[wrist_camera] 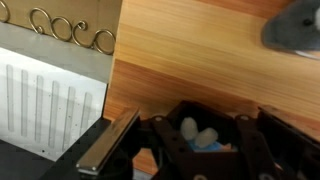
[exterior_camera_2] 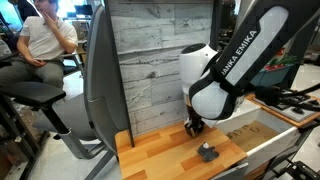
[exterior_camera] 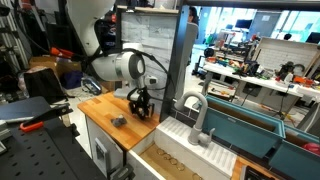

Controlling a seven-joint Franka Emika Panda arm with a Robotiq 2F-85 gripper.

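Observation:
My gripper (exterior_camera: 139, 108) is low over the wooden counter (exterior_camera_2: 160, 155), close to its back edge. In the wrist view its fingers (wrist_camera: 112, 140) come in from the bottom, shut on a small dark object (wrist_camera: 205, 112) with pale spots and some blue on it. What exactly it is cannot be made out, and its lower part is hidden by the fingers. A grey, soft-looking item (wrist_camera: 295, 28) lies apart on the counter; exterior view 2 shows this grey item (exterior_camera_2: 207, 152) in front of the gripper.
Beside the counter is an open drawer (exterior_camera: 180, 165). A white dish rack (exterior_camera: 205, 150) and a faucet (exterior_camera: 190, 100) stand right of it. A grey wall panel (exterior_camera_2: 165, 80) rises behind. The counter's left part is bare.

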